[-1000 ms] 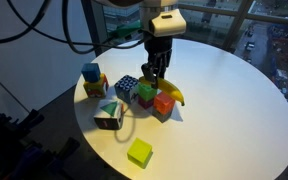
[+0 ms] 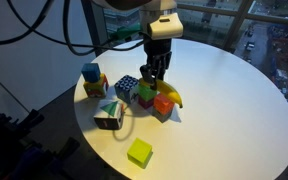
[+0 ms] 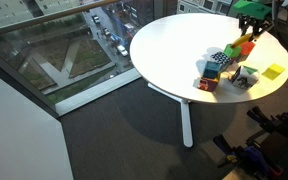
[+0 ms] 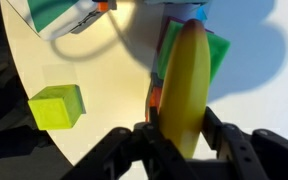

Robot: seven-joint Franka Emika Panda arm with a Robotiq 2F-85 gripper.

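Observation:
A yellow banana lies between the fingers of my gripper, which is shut on it. In exterior view 1 the banana slants down to the right, behind the orange-red block, with my gripper above its upper end. A green-topped block sits close by on the left. In the wrist view the banana covers part of the green block. Exterior view 2 shows the banana small, among the blocks; whether it touches them I cannot tell.
On the white round table stand a checkered block, a white block with green and dark patches, a blue block on another block, and a lime block near the front edge. The right side is bare.

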